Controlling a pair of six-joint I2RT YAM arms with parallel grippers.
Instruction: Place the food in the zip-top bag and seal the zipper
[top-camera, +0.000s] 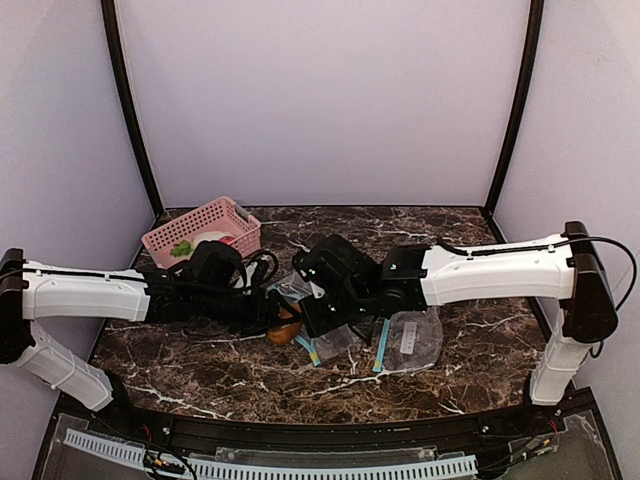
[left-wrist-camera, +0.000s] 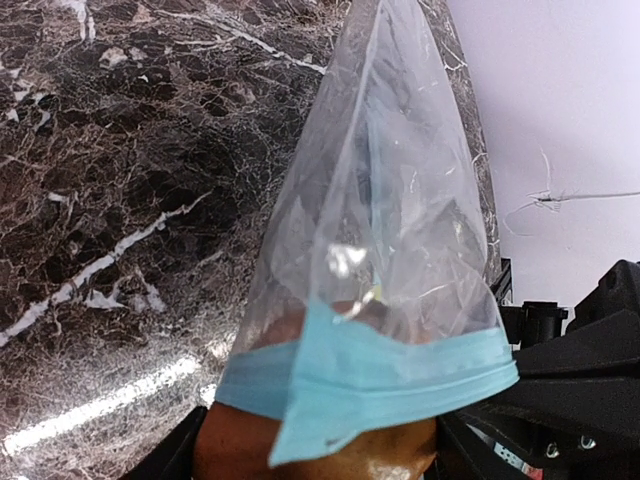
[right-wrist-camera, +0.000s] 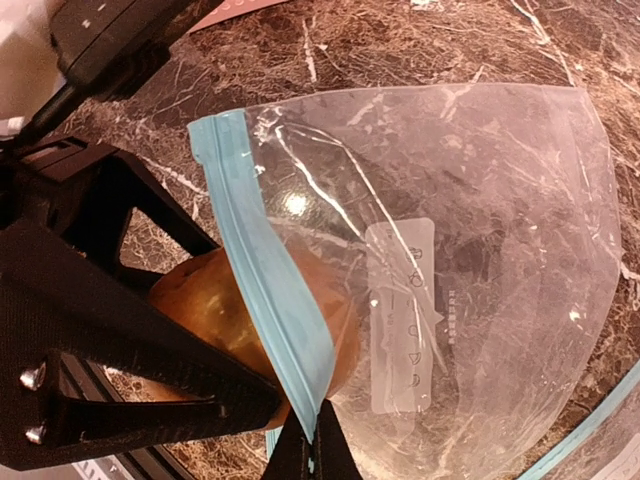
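A brown-orange rounded piece of food (right-wrist-camera: 200, 305) is held by my left gripper (top-camera: 283, 312), shut around it at the mouth of a clear zip top bag (right-wrist-camera: 500, 230). The bag's light-blue zip strip (left-wrist-camera: 400, 375) crosses over the food. Part of the food shows through the clear film beyond that strip, while the rest sticks out on the left gripper's side. My right gripper is shut on the bag's blue edge, its fingertips pinching the strip. In the top view both grippers meet near the middle, hiding much of the bag.
A pink basket (top-camera: 215, 215) with green and white items stands at the back left. A second clear bag (top-camera: 415, 340) with a blue strip lies flat to the right. The front and far right of the marble table are bare.
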